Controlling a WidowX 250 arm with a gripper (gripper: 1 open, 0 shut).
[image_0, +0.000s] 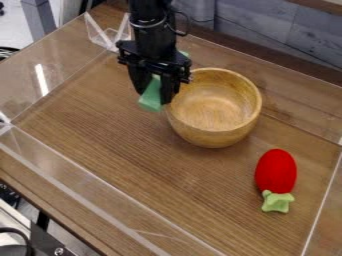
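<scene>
My gripper is at the upper middle of the view, just left of the wooden bowl, shut on a green object that hangs below its fingers beside the bowl's left rim. The dark arm reaches down from the top edge. The bowl is round and light wood, and its inside looks empty.
A red oval object with a green piece lies at the lower right of the wooden table. Clear plastic items stand at the top left. The table's left and lower middle are clear.
</scene>
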